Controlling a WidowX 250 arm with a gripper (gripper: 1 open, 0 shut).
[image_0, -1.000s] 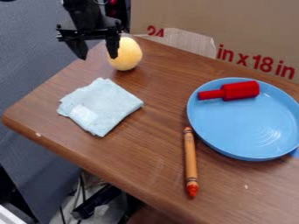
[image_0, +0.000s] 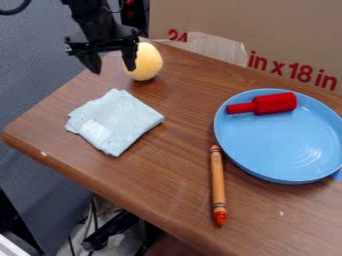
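Observation:
My black gripper (image_0: 110, 62) hangs at the top left over the back edge of the table, its fingers apart with nothing seen between them, just left of a yellow egg-shaped object (image_0: 147, 62). A folded pale blue cloth (image_0: 118, 122) lies on the left part of the table. On the right, a blue plate (image_0: 281, 145) holds a red cylinder with a thin handle (image_0: 274, 103). An orange crayon-like stick (image_0: 218, 185) with a red tip lies left of the plate.
A cardboard box (image_0: 254, 40) stands behind the table (image_0: 160, 190). The table's middle, between cloth, yellow object and plate, is clear. The left edge drops to a grey floor area with dark items below.
My gripper stands a little lower now than a second ago. The objects on the table have not moved.

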